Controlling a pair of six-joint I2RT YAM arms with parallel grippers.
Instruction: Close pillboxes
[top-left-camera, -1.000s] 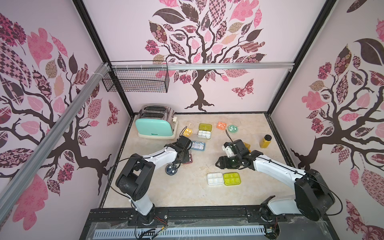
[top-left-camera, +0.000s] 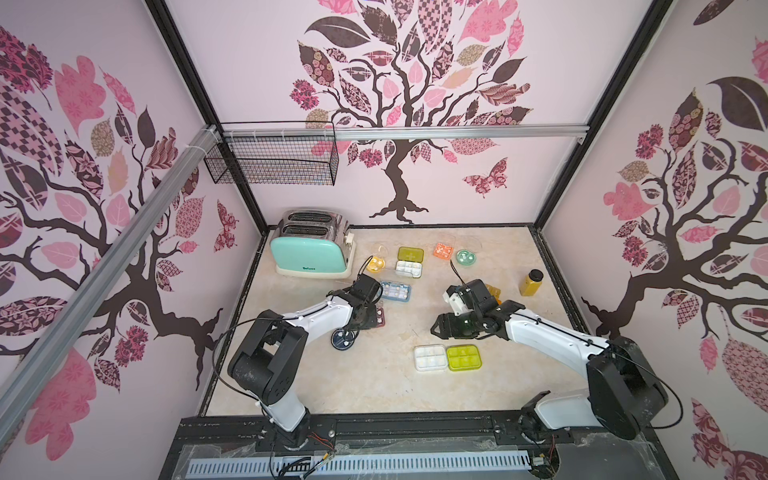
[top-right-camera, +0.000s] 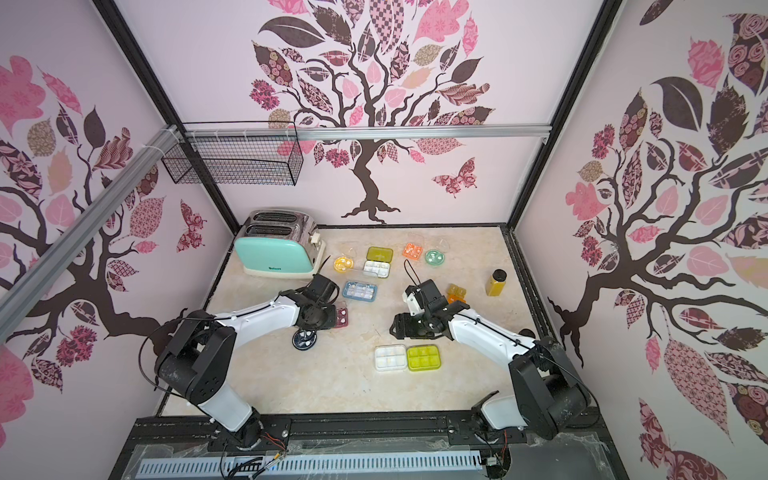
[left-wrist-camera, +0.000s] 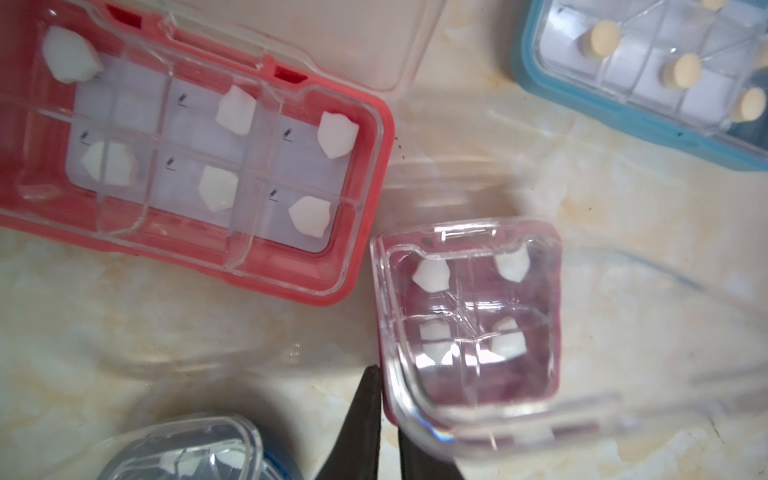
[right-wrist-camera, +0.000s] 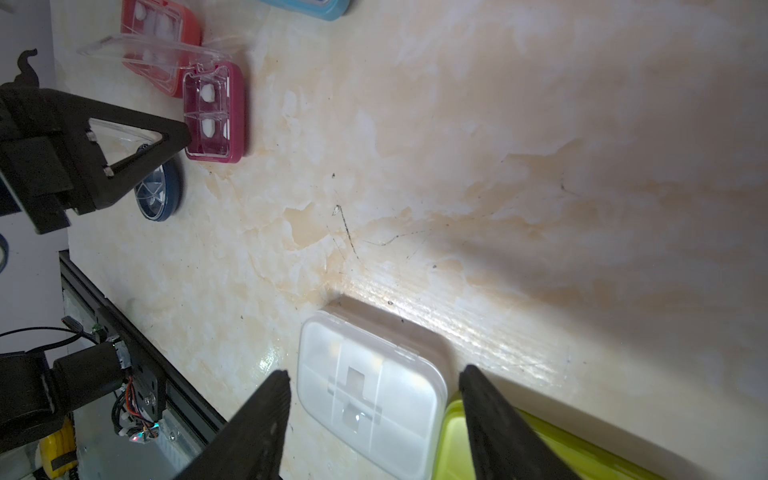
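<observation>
A dark pink pillbox (left-wrist-camera: 480, 312) with white pills lies in the left wrist view, its clear lid (left-wrist-camera: 608, 376) raised at an angle. My left gripper is at its near left corner, shut on its edge; the contact is partly hidden. Beside it a red pillbox (left-wrist-camera: 364, 264) has its clear lid (left-wrist-camera: 352, 32) folded back. A round dark blue pillbox (left-wrist-camera: 276, 464) sits at the lower left. My right gripper stands open above the white pillbox (right-wrist-camera: 376, 400), holding nothing. A lime green pillbox part (right-wrist-camera: 552, 444) adjoins the white one.
Farther back are a blue pillbox (top-left-camera: 395, 291), an olive-lidded one (top-left-camera: 409, 261), and yellow (top-left-camera: 376, 264), orange (top-left-camera: 443, 250) and green (top-left-camera: 465, 257) ones. The toaster (top-left-camera: 312, 244) stands back left, a yellow bottle (top-left-camera: 530, 284) at right. The front left table is bare.
My left arm has shifted very slightly, its elbow a little outward. The right arm stays almost still, and the pillboxes elsewhere have not moved.
</observation>
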